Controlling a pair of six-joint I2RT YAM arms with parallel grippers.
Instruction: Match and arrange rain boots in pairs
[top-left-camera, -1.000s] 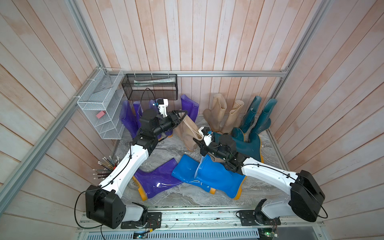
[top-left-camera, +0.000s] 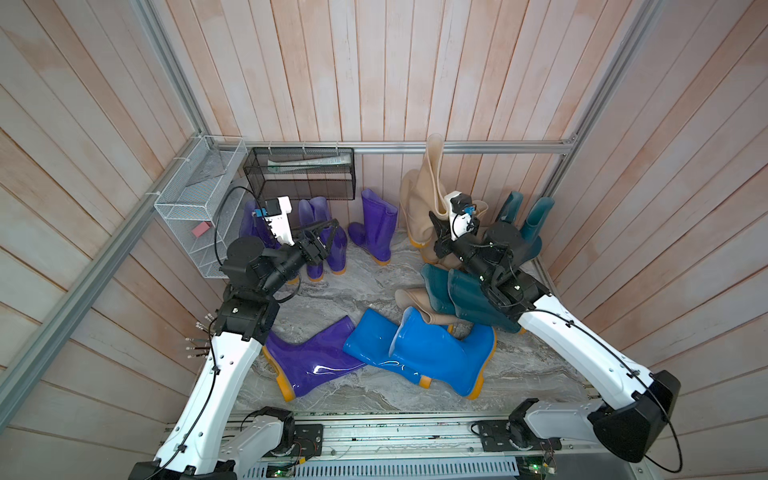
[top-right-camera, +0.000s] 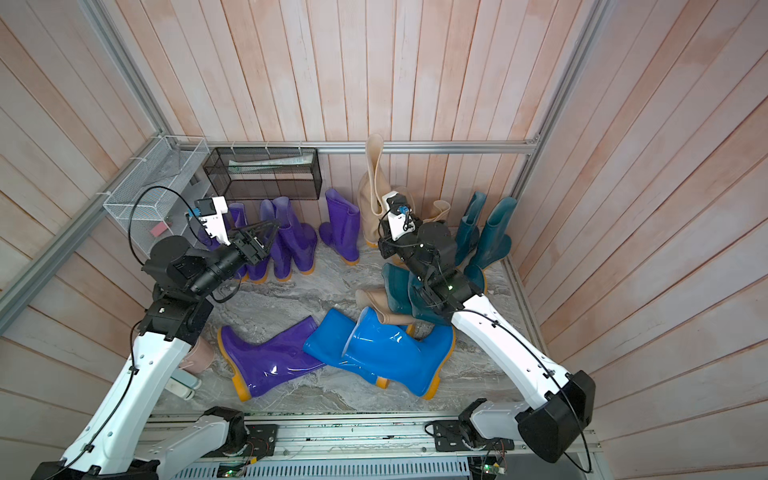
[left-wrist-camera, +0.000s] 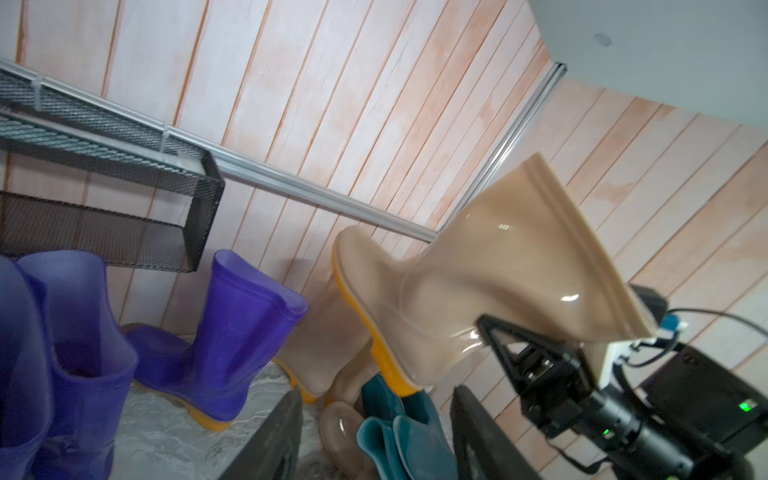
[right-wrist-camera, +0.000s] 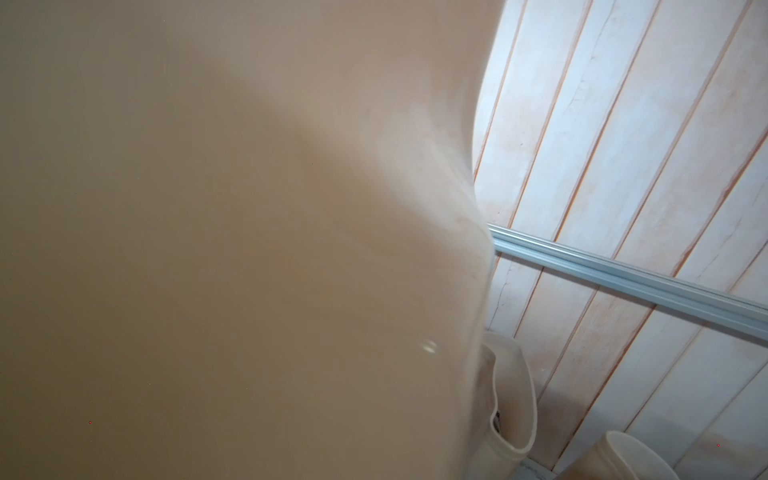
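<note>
A tan boot (top-left-camera: 425, 180) is raised near the back wall, tilted with its sole down and to the left. My right gripper (top-left-camera: 442, 228) is shut on the boot's shaft; in the left wrist view the boot (left-wrist-camera: 464, 280) hangs in the air from it. That boot fills most of the right wrist view. My left gripper (top-left-camera: 326, 237) stands apart, in front of the purple boots; in the left wrist view its fingers (left-wrist-camera: 284, 432) are spread with nothing held. Purple boots (top-left-camera: 376, 224) stand along the back, teal boots (top-left-camera: 534, 224) at the back right.
A purple boot (top-left-camera: 316, 356) and overlapping blue boots (top-left-camera: 448, 348) lie along the front, with teal boots (top-left-camera: 472, 300) and a tan boot (top-left-camera: 424, 308) lying behind. A black wire basket (top-left-camera: 300, 188) hangs above the purple boots.
My right gripper has lifted the tan boot up and back toward the wall. The left gripper, at the boot a second ago, has come away to the left.
</note>
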